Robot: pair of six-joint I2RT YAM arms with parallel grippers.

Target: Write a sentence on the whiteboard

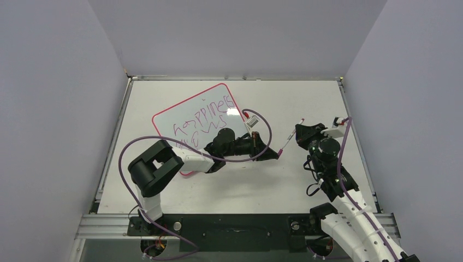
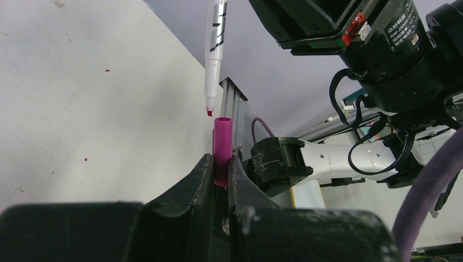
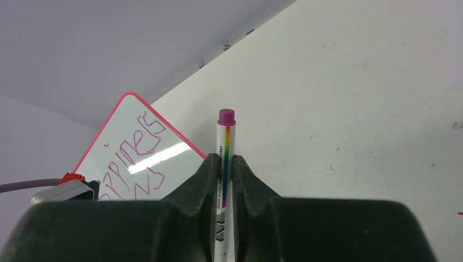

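A whiteboard [image 1: 202, 112] with a red frame lies at the back left of the table, bearing handwritten pink words, "happiness grows" as far as they show; the left arm hides its lower part. My left gripper is shut on the pink cap [image 2: 223, 143], its open end facing up. Over on the right, my right gripper is shut on the white marker [image 3: 226, 142]. The marker's bare pink tip points down at the cap; in the left wrist view the tip [image 2: 209, 113] appears just above the cap's mouth and slightly to its left, apart from it.
Purple cables [image 1: 191, 146] arch over the left arm and run along the right one. Grey walls [image 1: 65, 109] close in the table [image 1: 322, 98] at the sides and back. Bare table shows around the whiteboard and in the front middle.
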